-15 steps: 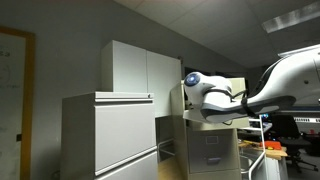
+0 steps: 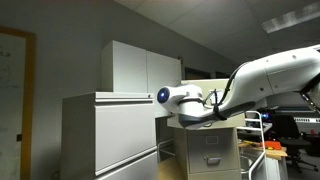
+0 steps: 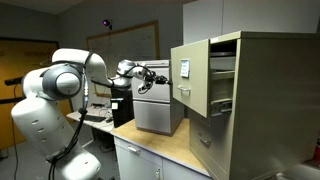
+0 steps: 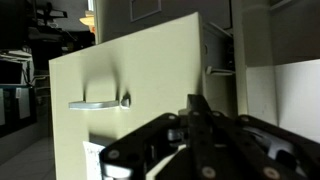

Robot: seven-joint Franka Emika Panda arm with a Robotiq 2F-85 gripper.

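A beige cabinet door (image 3: 190, 100) stands swung open in exterior view 2, with a white label and a small handle on its outer face. The wrist view shows that door (image 4: 140, 65) up close, with its metal handle (image 4: 97, 104) left of my gripper. My gripper has its dark fingertips together, near the door's edge, and nothing shows between them. Whether they touch the door cannot be told. From exterior view 2, my gripper (image 3: 166, 79) appears beside the door's left edge, raised above the counter.
The open cabinet (image 3: 265, 110) shows shelves behind the door. A wooden countertop (image 3: 170, 146) lies below, with a grey drawer unit (image 3: 153, 117) at its back. White cupboards (image 2: 140, 70) and a pale cabinet (image 2: 110, 130) stand left of the arm in exterior view 1.
In exterior view 1 my arm has moved left and slightly down, toward the pale cabinet. The furniture there looks unchanged.
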